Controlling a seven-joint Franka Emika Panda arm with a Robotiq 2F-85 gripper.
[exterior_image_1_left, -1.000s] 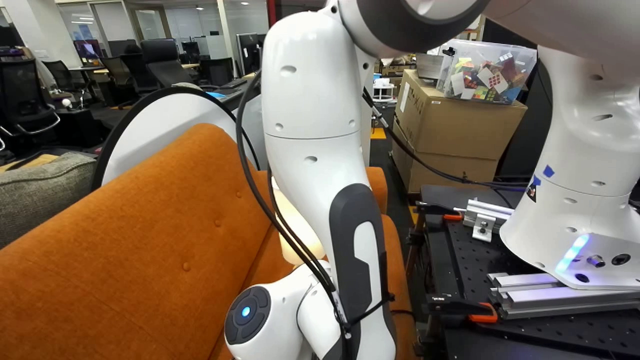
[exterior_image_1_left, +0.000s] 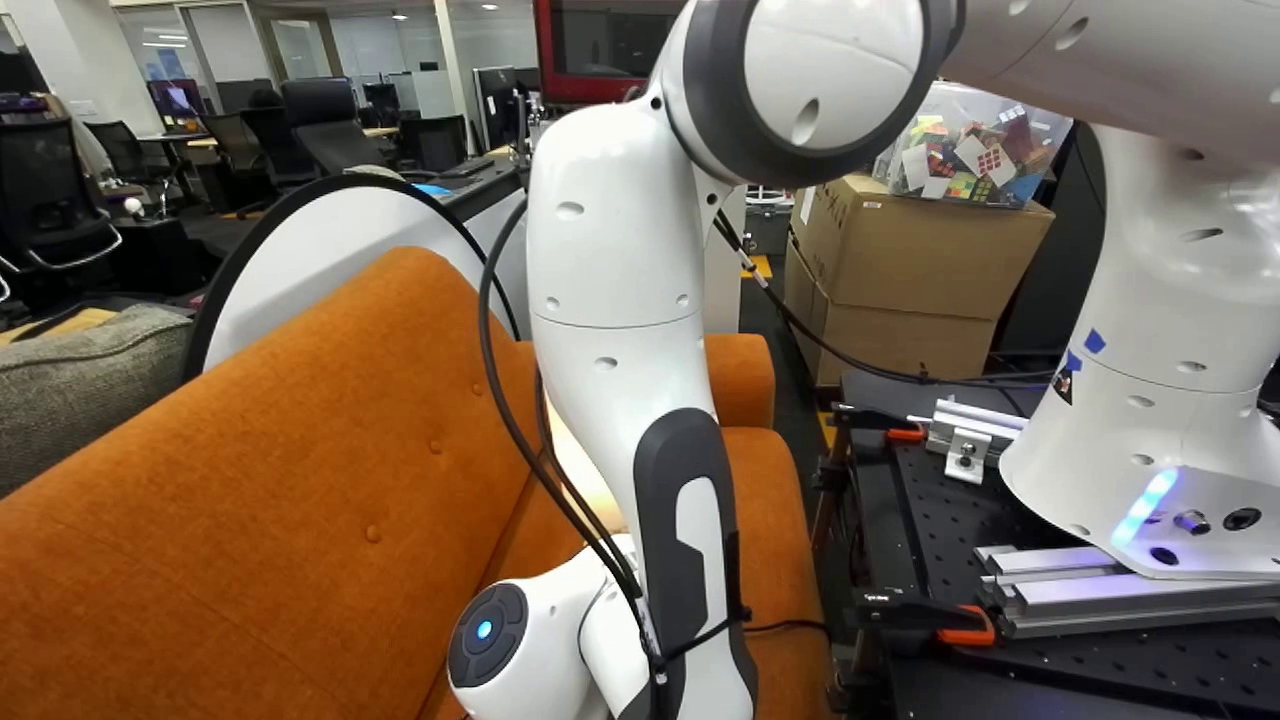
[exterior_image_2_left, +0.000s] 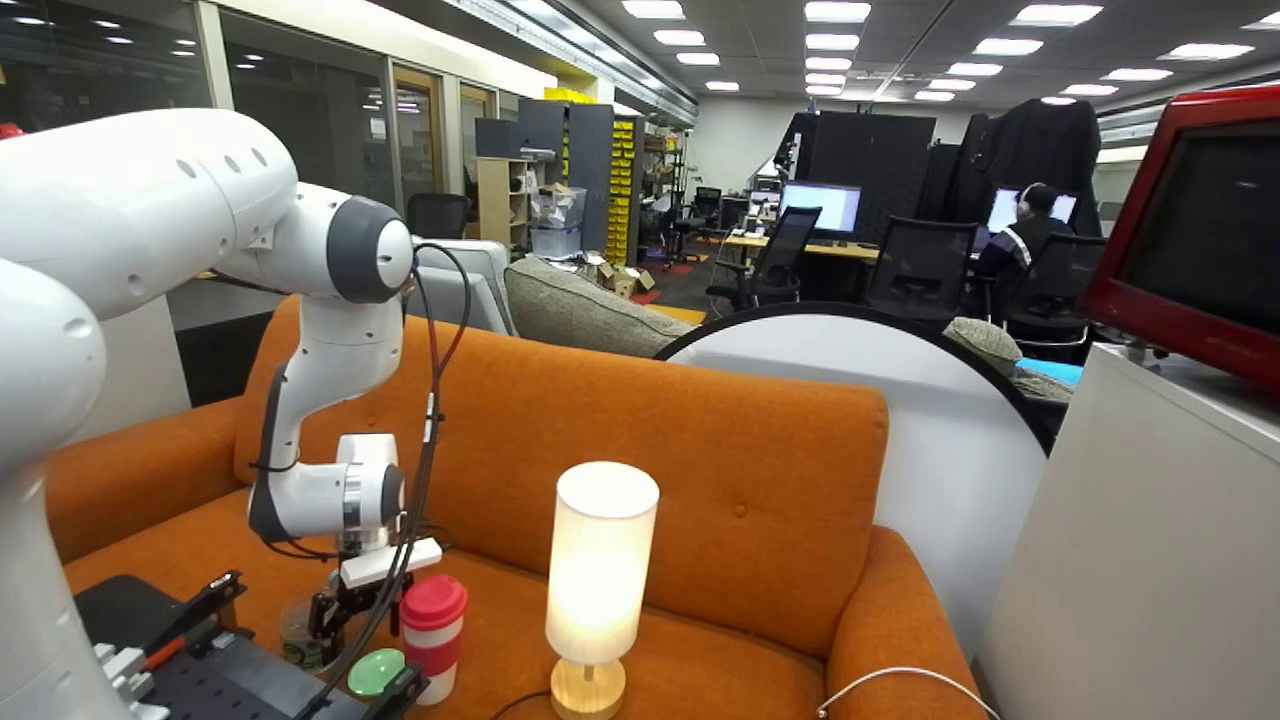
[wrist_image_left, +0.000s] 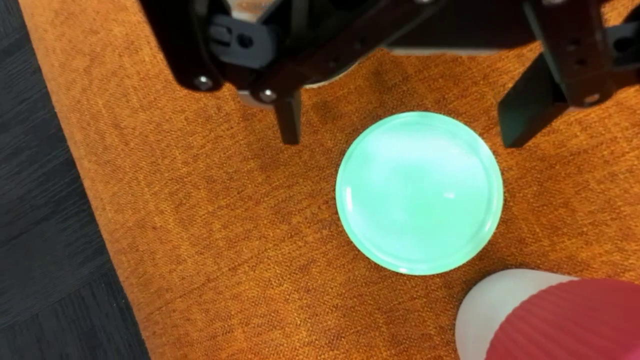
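On the orange sofa seat lies a round pale green lid or dish (wrist_image_left: 420, 193), flat and seen from above in the wrist view. My gripper is open, its two fingers wide apart over the far side of the green disc, with nothing held. A cup with a red lid and red sleeve (exterior_image_2_left: 433, 624) stands upright beside the green disc (exterior_image_2_left: 377, 672). Part of that cup (wrist_image_left: 564, 318) fills the lower right corner of the wrist view. In exterior view 2 a clear jar-like container (exterior_image_2_left: 306, 634) sits behind the gripper, partly hidden by it.
A lit lamp (exterior_image_2_left: 602, 564) with a wooden base stands on the seat to the cup's right. The sofa backrest (exterior_image_1_left: 276, 516) rises behind the arm. At the seat's edge is dark floor (wrist_image_left: 54, 240). The black mounting table (exterior_image_1_left: 948, 516) borders the seat.
In exterior view 1 the arm's upper links and elbow have come lower, and the forearm has shifted slightly left. The sofa and the boxes stay as they were.
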